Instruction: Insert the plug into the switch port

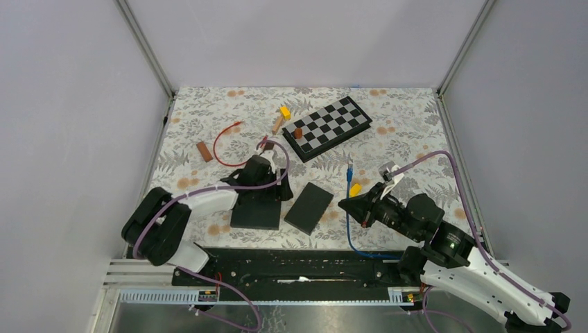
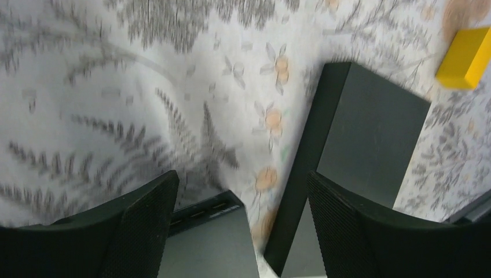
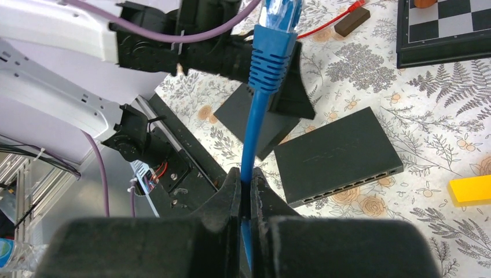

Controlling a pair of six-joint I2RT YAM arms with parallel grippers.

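In the top view, a black switch box [image 1: 255,216] lies squared to the front edge, with my left gripper [image 1: 283,195] at its far right corner. The left wrist view shows that box's corner [image 2: 214,246] between the spread fingers of my left gripper, which is open. A second black box [image 1: 308,208] lies tilted just to the right, a row of ports along one side in the right wrist view. My right gripper is shut on a blue network cable [image 3: 255,119]; its clear-tipped plug [image 3: 279,16] points away from the fingers, apart from both boxes.
A chessboard [image 1: 329,127] sits at the back. A red cable [image 1: 216,147] and a brown block [image 1: 204,151] lie at the left. Beside the right gripper is a yellow block [image 1: 355,189]. The back right of the table is clear.
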